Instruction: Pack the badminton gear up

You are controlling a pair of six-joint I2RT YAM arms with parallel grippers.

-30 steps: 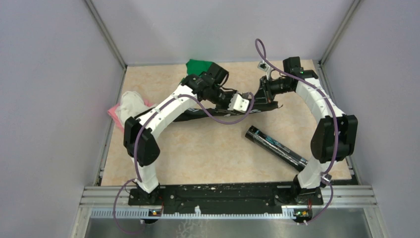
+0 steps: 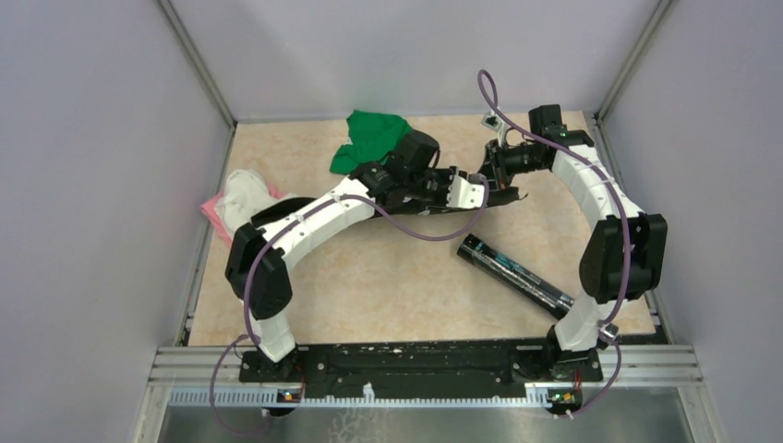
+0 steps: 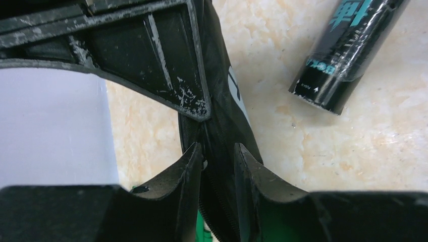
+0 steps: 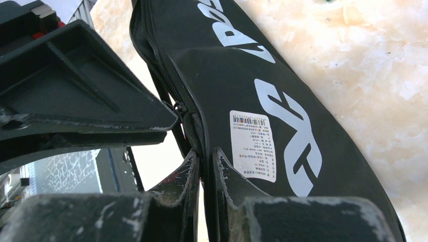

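A long black racket bag [image 4: 313, 126] with white lettering, a barcode label and a zipper lies across the middle of the table. My right gripper is shut on the bag's zipper edge near its right end. My left gripper hangs over the bag beside the right one, its fingers part open at the zipper edge; whether anything is between them is unclear. A black shuttlecock tube [image 2: 512, 275] with teal print lies at the front right, apart from the bag.
A green cloth [image 2: 369, 138] lies at the back. White and pink cloths [image 2: 245, 196] lie at the left. The front middle of the table [image 2: 379, 286] is clear.
My left gripper has moved right toward the right gripper along the bag. The right arm and the tube have not visibly moved.
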